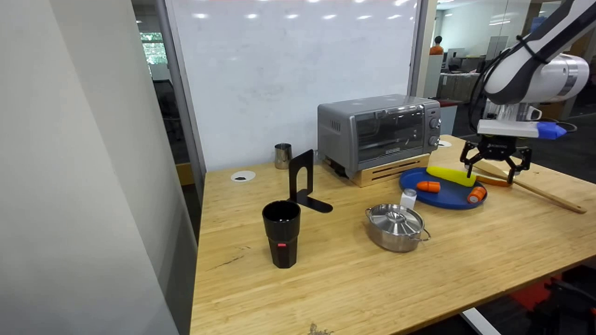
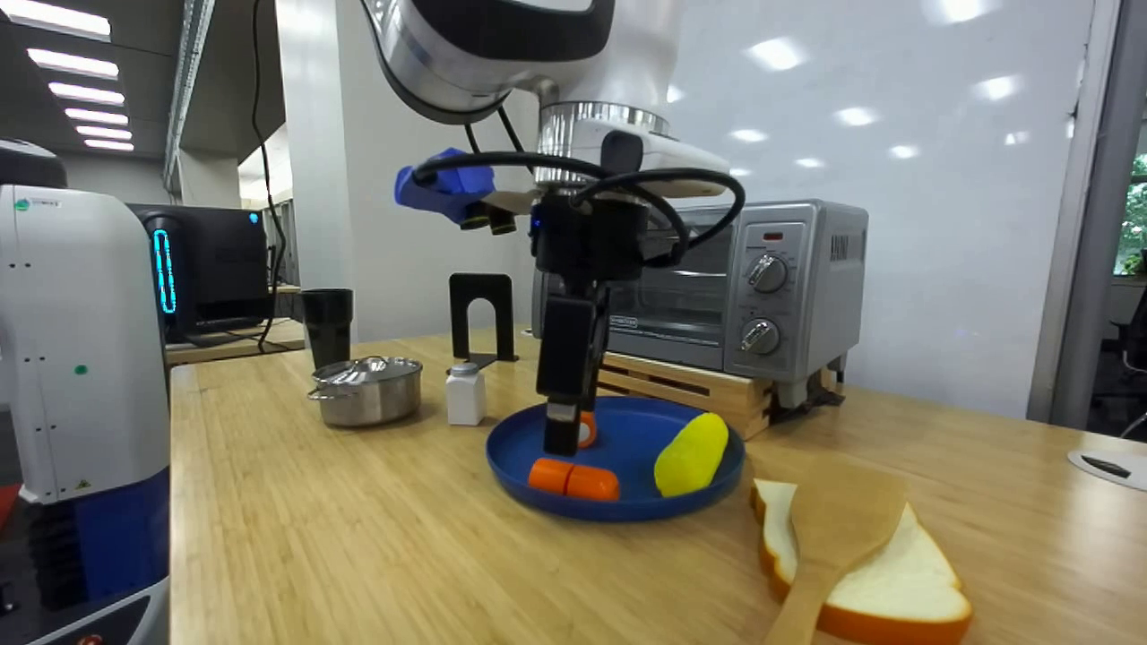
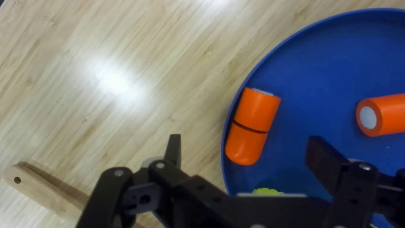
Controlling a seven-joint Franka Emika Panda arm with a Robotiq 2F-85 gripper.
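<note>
My gripper is open above the edge of the blue plate (image 3: pixel 326 72), with its fingers spread wide and empty. Between and beyond the fingertips in the wrist view, an orange carrot piece (image 3: pixel 252 125) with a dark line across it lies against the plate's rim. Another orange piece (image 3: pixel 383 115), showing a pale round end, rests farther right on the plate. A yellow corn-like thing (image 2: pixel 691 453) lies on the plate too; my gripper mostly hides it in the wrist view. In exterior view 1 the gripper (image 1: pixel 490 170) hangs over the plate's right side.
A wooden spatula (image 2: pixel 849 516) lies across a bread slice (image 2: pixel 914 580) beside the plate. Close by stand a small white bottle (image 1: pixel 408 198), a lidded steel pot (image 1: pixel 395 229) and a toaster oven (image 1: pixel 385 131). A black cup (image 1: pixel 282 234) is farther left. The table's front is clear.
</note>
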